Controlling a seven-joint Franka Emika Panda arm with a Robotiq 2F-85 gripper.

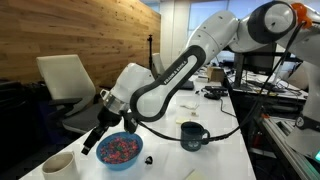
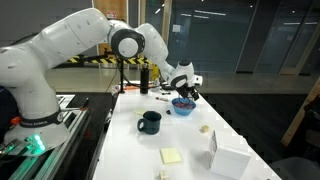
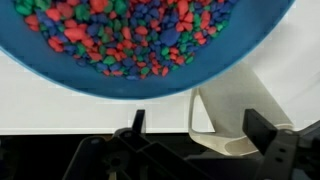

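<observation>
A blue bowl (image 1: 119, 161) on the white table holds many small red, blue and green pieces. In exterior view 2 the same bowl (image 2: 184, 112) shows below the end of the arm. My gripper is open, its dark fingertips spread apart with nothing between them. The gripper is at the bowl's edge. In the wrist view the bowl (image 3: 110, 92) fills the upper part, with its rim above the fingertips. How high the gripper is over the table is hard to tell.
A pale mug (image 1: 60, 166) stands left of the bowl. On the other side are a dark mug (image 1: 191, 136) and a small black item (image 1: 149, 160). A yellow note (image 2: 171, 156) lies on the table, and a white box-like object (image 2: 231, 157) stands nearer the camera. A grey chair (image 1: 68, 80) is behind.
</observation>
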